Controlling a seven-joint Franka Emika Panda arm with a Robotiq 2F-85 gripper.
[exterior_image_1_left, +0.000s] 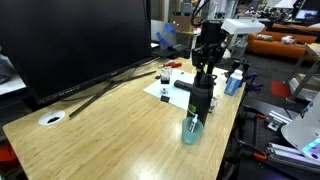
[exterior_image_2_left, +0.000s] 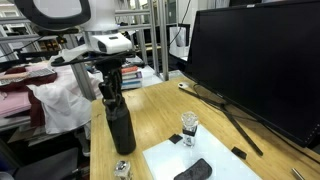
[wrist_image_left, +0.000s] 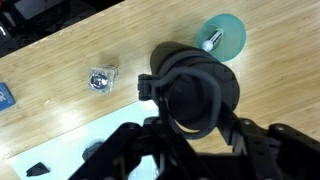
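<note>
A tall black bottle stands upright on the wooden table, near its right end. In the wrist view its round lid carries a loop handle. My gripper points down right at the top of the bottle. Its dark fingers stand apart, one to each side of the loop in the wrist view; whether they touch it cannot be made out. From the side, the fingertips overlap the top of the bottle.
A teal cup with a white item inside stands close beside the bottle. Near it are a small clear glass and a white sheet bearing a dark object. A large monitor lines the back; the table's left half is clear.
</note>
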